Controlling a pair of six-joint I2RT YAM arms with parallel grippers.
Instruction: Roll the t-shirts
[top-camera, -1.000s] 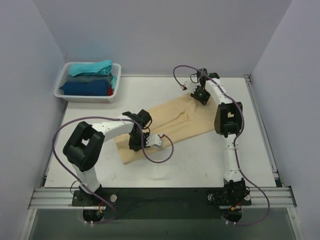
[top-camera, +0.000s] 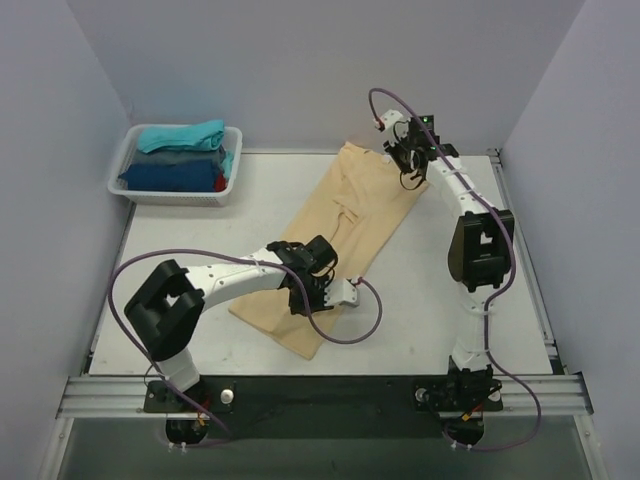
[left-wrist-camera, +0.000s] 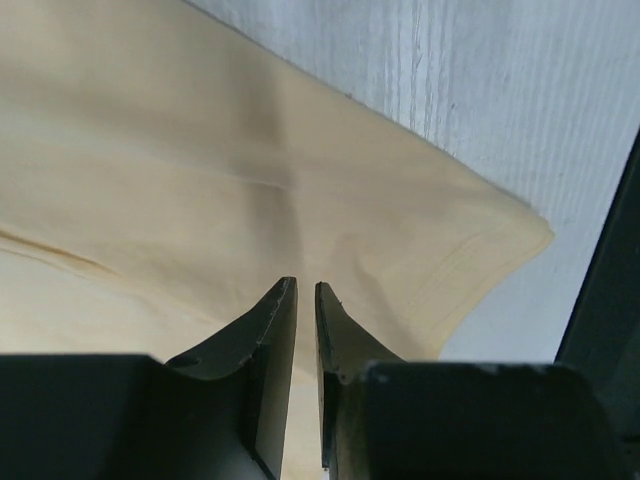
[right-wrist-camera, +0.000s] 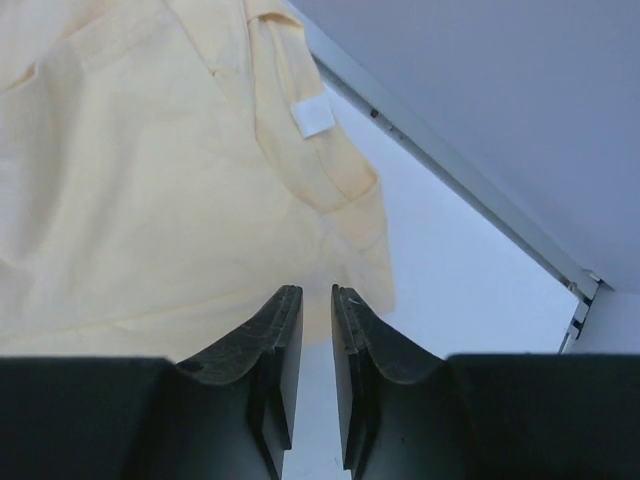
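Note:
A single tan T-shirt (top-camera: 362, 215) lies on the white table, slanting from the back right down to the front left, with small folds near its middle. Over its front end is my left gripper, its fingers a narrow gap apart with only flat cloth below; one shirt corner (left-wrist-camera: 520, 235) shows nearby. At the far end my right gripper hangs over the shirt near an edge, fingers slightly parted and nothing gripped. A white label (right-wrist-camera: 314, 115) sits by the collar. The left arm hides part of the shirt in the top view.
A white basket (top-camera: 117, 172) with folded clothes (top-camera: 180, 175), teal, navy and red, stands at the back left. Bare table (top-camera: 455, 310) is free at the right front and along the left. Walls and metal rails border the table.
The shirt lies at a steeper slant, its front end shifted right and frontward and its back edge further back. My left gripper moved right; the right one moved toward the back.

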